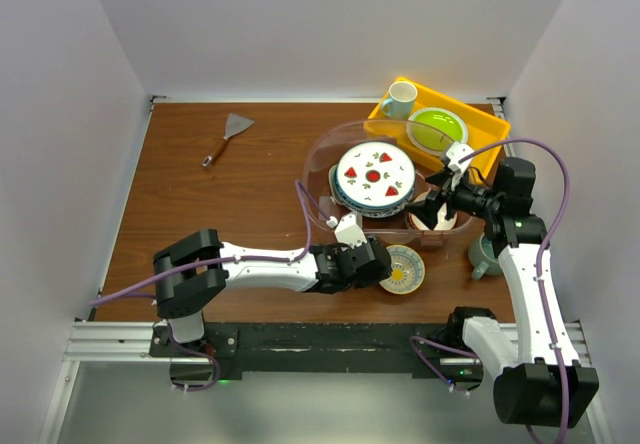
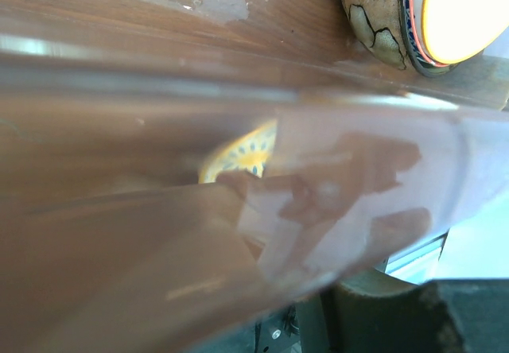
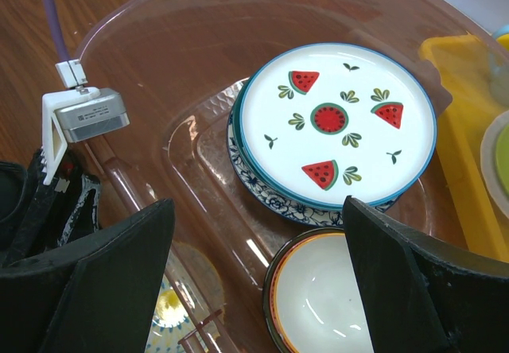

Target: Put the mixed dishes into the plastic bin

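A clear plastic bin point(image 1: 318, 154) holds a stack topped by a white watermelon-pattern plate point(image 3: 294, 138); beside the stack sits a cream bowl with an orange-lined rim point(image 3: 322, 289). My right gripper is open over the bin, nothing between its fingers. Outside the bin's near wall lies a small yellow-patterned dish point(image 1: 402, 270). The left gripper point(image 1: 384, 267) is at that dish's left edge, its fingertips hidden from above. In the left wrist view, the blurred bin wall covers most of the scene and a sliver of the yellow-patterned dish point(image 2: 246, 154) shows; whether the gripper is open or shut cannot be made out.
Behind the bin stands a yellow tray point(image 1: 470, 117) with a light-blue mug point(image 1: 400, 99) and a green plate point(image 1: 438, 127). A teal mug point(image 1: 484, 257) is beside the right arm. A spatula point(image 1: 228, 141) lies far left, with clear table around it.
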